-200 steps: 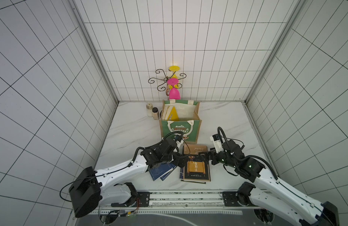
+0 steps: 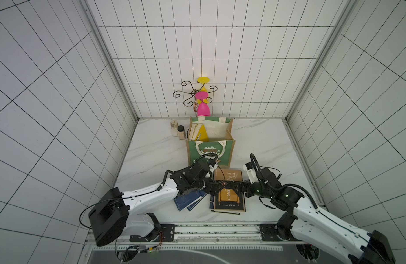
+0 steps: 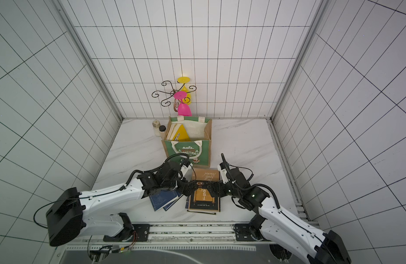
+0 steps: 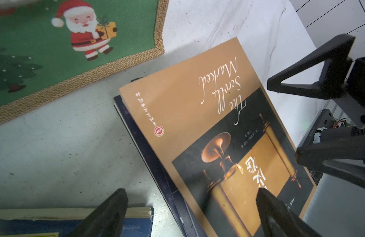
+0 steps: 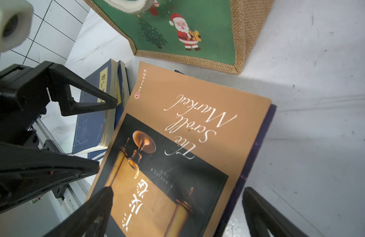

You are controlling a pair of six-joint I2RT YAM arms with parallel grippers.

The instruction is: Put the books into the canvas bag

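A tan and black book, "The Scroll Marked", lies atop another book at the table's front middle. My open left gripper and open right gripper are low over its two sides, holding nothing; whether their fingers touch it is unclear. Blue books (image 2: 184, 201) lie to its left, partly under the left arm. The green canvas bag (image 2: 211, 154) stands upright behind the books, with several books, one yellow (image 2: 201, 133), inside at its left and free space at its right.
Two small bottles (image 2: 181, 133) stand left of the bag. A metal decoration with pink and yellow shapes (image 2: 203, 108) is at the back wall. The table is clear to the right of the bag and at the far left.
Over the last second my right gripper has moved a little down and forward over the book, and my left has shifted slightly right. The books and bag are unmoved.
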